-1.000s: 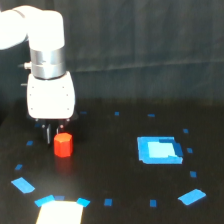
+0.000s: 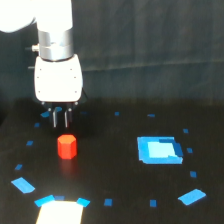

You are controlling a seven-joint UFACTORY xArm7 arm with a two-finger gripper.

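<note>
A red block (image 2: pixel 67 147) with a roughly six-sided outline rests on the dark table at the left. Just above and behind it in the view is my gripper (image 2: pixel 61 121), on a white arm that reaches down from the top. Two dark fingers (image 2: pixel 54 119) stand apart, with a gap and nothing seen between them. The block shows whole below the fingertips. Whether they touch it is hard to tell at this size.
At the right lies a blue square tray (image 2: pixel 143 142) with a pale inside. Blue tape pieces (image 2: pixel 22 185) and small blue marks dot the table. A pale shape (image 2: pixel 60 213) sits at the bottom edge. The middle of the table is clear.
My gripper has risen and moved a little to the right. The red block sits slightly farther right and lower in the view. The blue tray has stayed put.
</note>
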